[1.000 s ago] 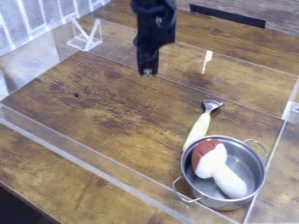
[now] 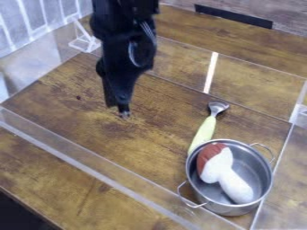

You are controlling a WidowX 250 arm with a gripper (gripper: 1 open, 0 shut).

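Observation:
My dark gripper [image 2: 121, 106] hangs over the left-middle of the wooden tabletop, shut, with nothing visible between its fingers. To its right lies a utensil [image 2: 202, 135] with a pale yellow handle and metal head. At the lower right a steel pot [image 2: 250, 154] with two wire handles holds a white object [image 2: 236, 187] with a red-brown piece [image 2: 214, 155] at its upper end.
Clear plastic walls [image 2: 72, 160] surround the work area. The wooden surface [image 2: 60, 117] left of and below the gripper is bare. A dark slot shows at the back right.
My gripper has come down and toward the front left, looming larger in view. The utensil and pot have stayed in place.

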